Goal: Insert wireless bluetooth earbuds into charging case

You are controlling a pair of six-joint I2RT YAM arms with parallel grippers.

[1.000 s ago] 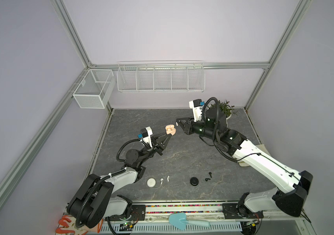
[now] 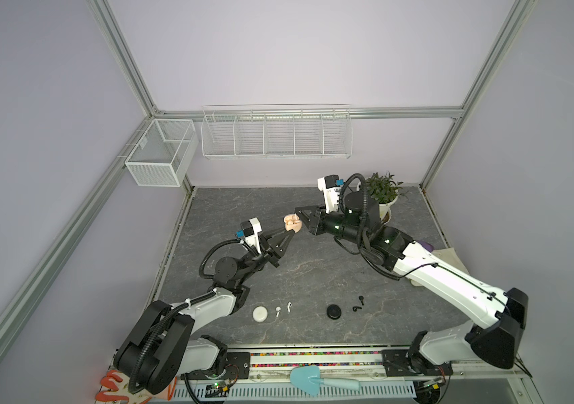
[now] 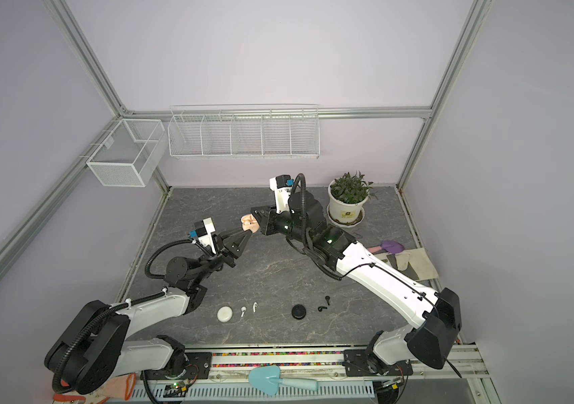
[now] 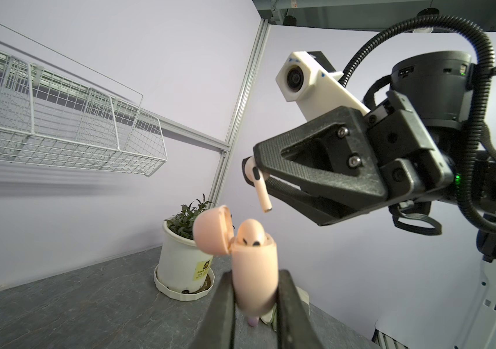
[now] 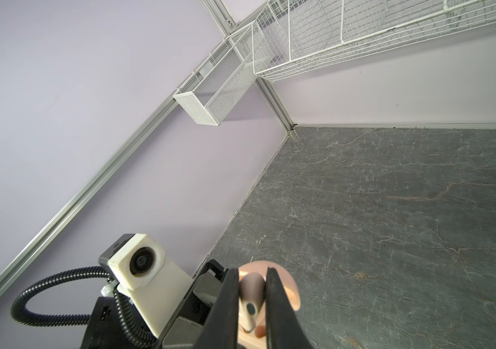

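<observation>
My left gripper (image 2: 285, 235) holds an upright peach charging case (image 4: 253, 279) with its lid (image 4: 207, 231) tipped open and one earbud (image 4: 251, 231) seated inside. My right gripper (image 2: 300, 214) is shut on a second peach earbud (image 4: 259, 186), stem hanging down, just above the case in the left wrist view. In the right wrist view that earbud (image 5: 252, 288) overlaps the case. A white round case (image 2: 260, 313) with two white earbuds, and a black case (image 2: 333, 311) with two black earbuds, lie on the front of the table.
A potted plant (image 3: 346, 202) stands at the back right, beside gardening items and a pouch (image 3: 421, 266). Wire baskets (image 2: 277, 131) hang on the walls. The grey table (image 2: 219, 208) is clear at the back left.
My right gripper has moved left and slightly down toward the case, carrying the earbud closer to it. The left gripper and case have stayed in place.
</observation>
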